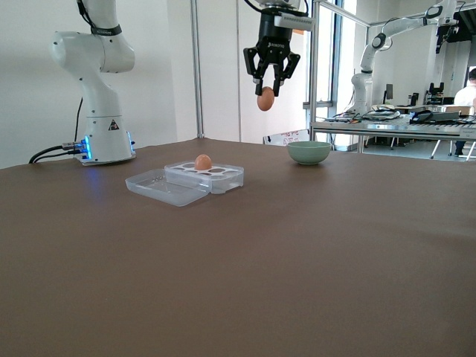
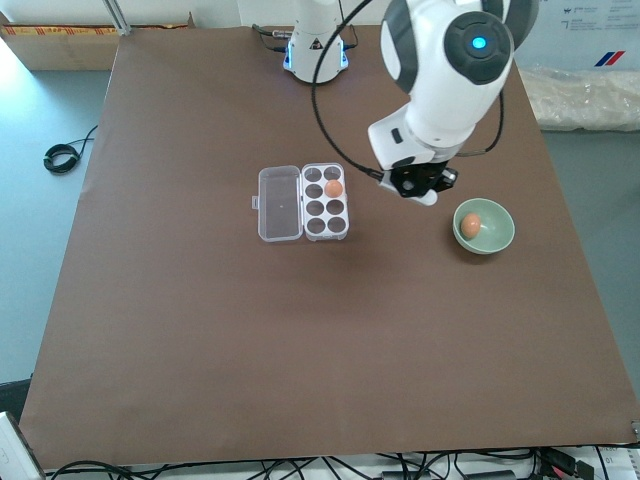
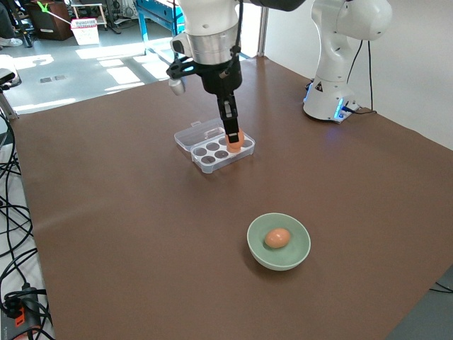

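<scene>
My black gripper (image 1: 268,85) is shut on a brown egg (image 1: 265,100), raised above the table between the egg box and the bowl. The clear egg box (image 2: 325,208), lid (image 2: 280,205) open, holds one egg (image 2: 334,188) in its tray. A pale green bowl (image 3: 260,253) to its right in the left view contains another egg (image 3: 277,238). In the right view the gripper partly hides the box's egg.
My white arm base (image 1: 108,137) stands at the table's back, with cables. Black cables run along one table edge. The rest of the brown table (image 2: 320,340) is clear.
</scene>
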